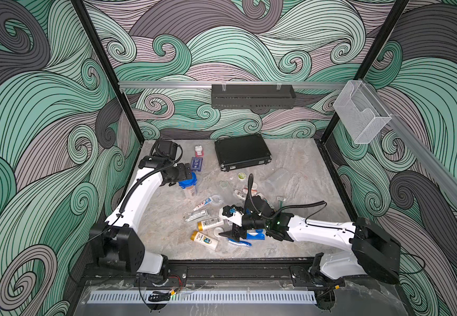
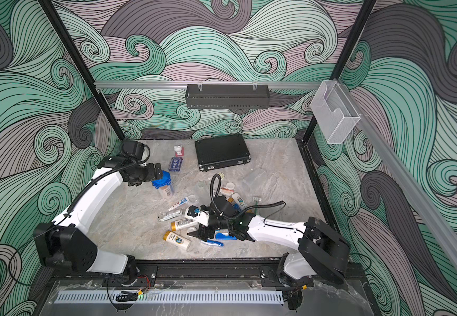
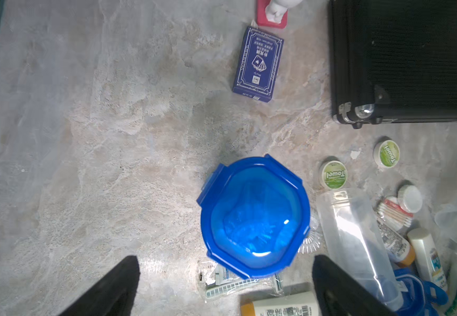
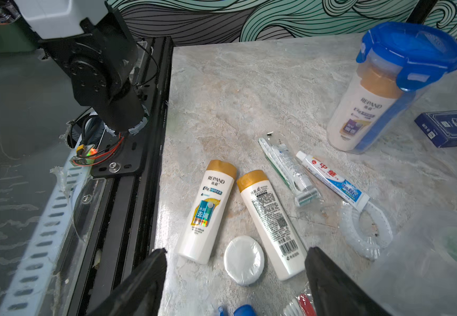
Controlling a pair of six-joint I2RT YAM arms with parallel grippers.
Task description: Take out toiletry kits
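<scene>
A clear canister with a blue lid stands upright. Through its wall a white bottle with a gold cap and something blue show inside. Above the lid hangs my left gripper, open, its fingers apart and the space between them empty. Toward the front, my right gripper is open too. Beneath and ahead of it lie two white gold-capped bottles and a round white item, none of them gripped. A toothpaste tube and a wrapped razor lie between bottles and canister.
Behind stands a black case, with a blue card box to its left. Small toiletries, including two green-labelled towel tablets and a clear empty container, clutter the middle. Free table lies left of the canister and far right.
</scene>
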